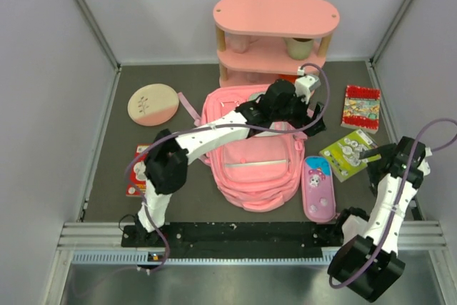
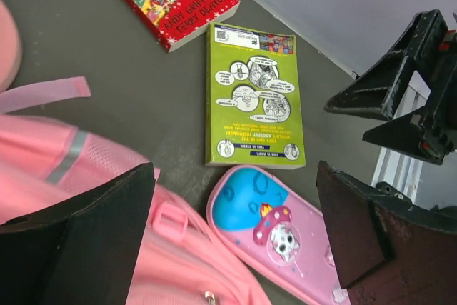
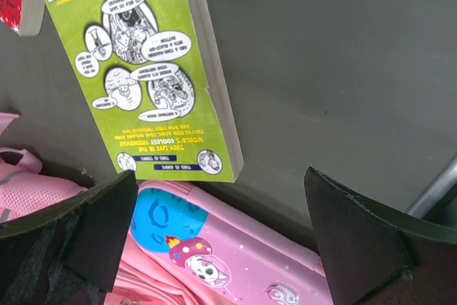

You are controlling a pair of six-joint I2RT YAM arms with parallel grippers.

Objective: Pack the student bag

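Note:
The pink student bag (image 1: 250,166) lies flat in the middle of the table. Over its upper right side reaches my left gripper (image 1: 318,121), its fingers apart and empty. At the right, my right gripper (image 1: 371,166) stands open beside a green book (image 1: 344,149), with nothing held. Just below that book lies a pink pencil case (image 1: 318,194) with a cartoon picture, close against the bag's right side. A red book (image 1: 361,108) rests farther back on the right, and another red book (image 1: 140,169) is partly covered by my left arm. The left wrist view also shows the green book (image 2: 253,98).
A pink shelf (image 1: 275,16) with a green pot (image 1: 299,48) stands behind the bag. A round pink and beige disc (image 1: 153,104) lies at the back left. Walls close in both sides; bare table shows right of the green book.

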